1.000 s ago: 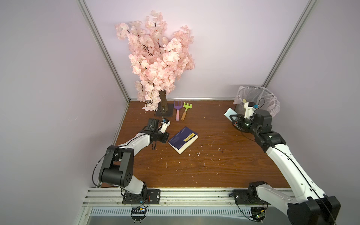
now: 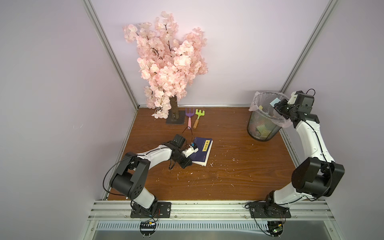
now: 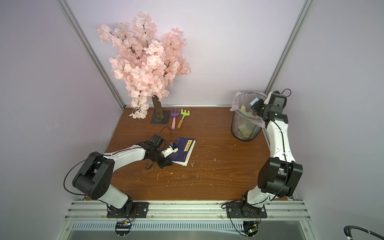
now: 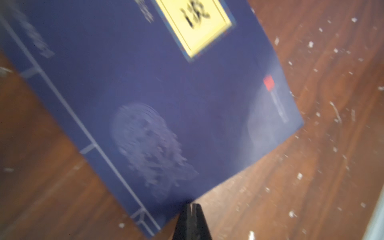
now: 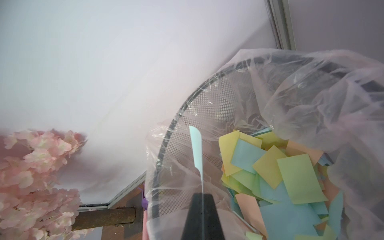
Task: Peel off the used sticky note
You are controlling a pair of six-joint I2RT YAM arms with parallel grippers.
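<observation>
A pale blue sticky note [image 5: 196,148] is pinched edge-on by my right gripper, which is shut on it. In the top left view the note [image 2: 275,102] hangs over the mouth of the mesh bin [image 2: 262,124]. The dark blue book [image 4: 200,96] lies on the table with its yellow title label [image 4: 196,24] showing, and I see no note on its cover. My left gripper is shut at the book's lower edge, nothing visible between its fingers. In the top left view the left arm covers part of the book [image 2: 202,148].
Inside the bin, in a clear plastic liner [image 5: 288,88], lie several loose notes [image 5: 300,178]. A purple fork [image 2: 190,116] and a green one [image 2: 198,116] rest near the blossom tree [image 2: 170,68]. The table's middle holds only white scraps.
The right gripper has carried the blue note rightward and back over the bin. My left gripper has moved right and forward against the book, which has turned and looks more upright in view.
</observation>
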